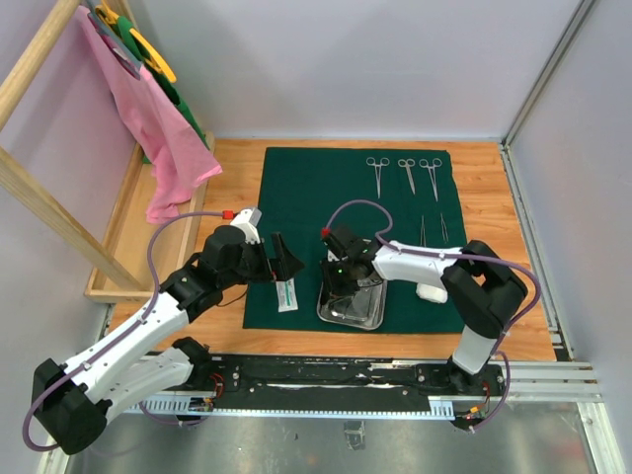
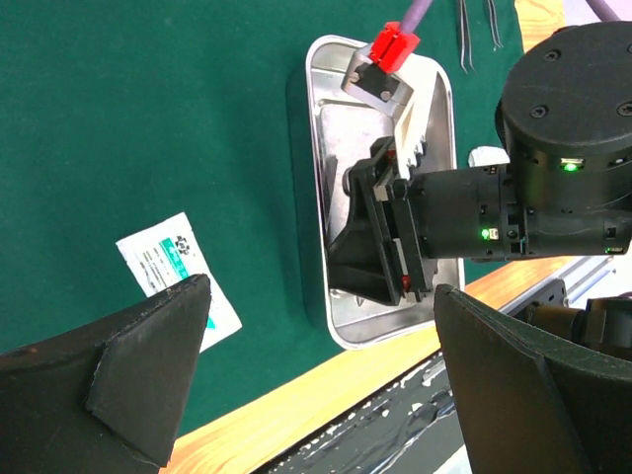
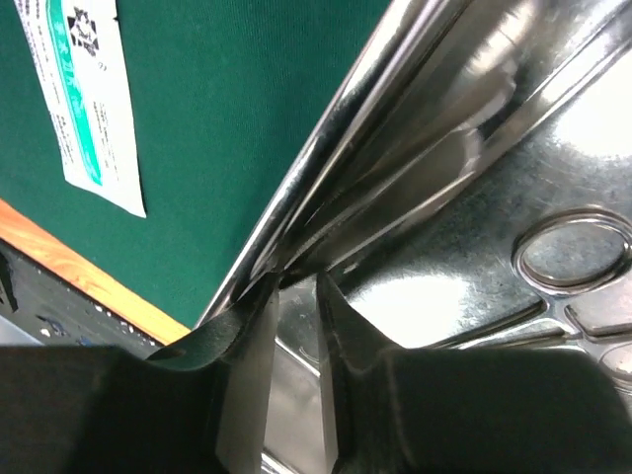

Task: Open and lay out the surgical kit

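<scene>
The metal tray point(image 1: 352, 318) lies on the green cloth point(image 1: 296, 188). Inside it, my right gripper reaches down near the left wall, its fingertips a narrow gap apart. A ring-handled instrument point(image 3: 573, 252) lies on the tray floor, to the right of those fingers. Blurred shiny shapes run along the wall; I cannot tell instrument from reflection there. The left gripper point(image 1: 285, 259) hovers open and empty above the cloth, left of the tray. Below it is a flat white packet with a teal stripe point(image 2: 178, 262). Laid out at the back are several scissor-like instruments point(image 1: 407, 168).
Two thin instruments point(image 1: 443, 228) and a white pad point(image 1: 432, 294) lie on the cloth's right side. A wooden rack point(image 1: 123, 276) with a pink cloth point(image 1: 163, 148) stands at the left. The cloth's back left is free.
</scene>
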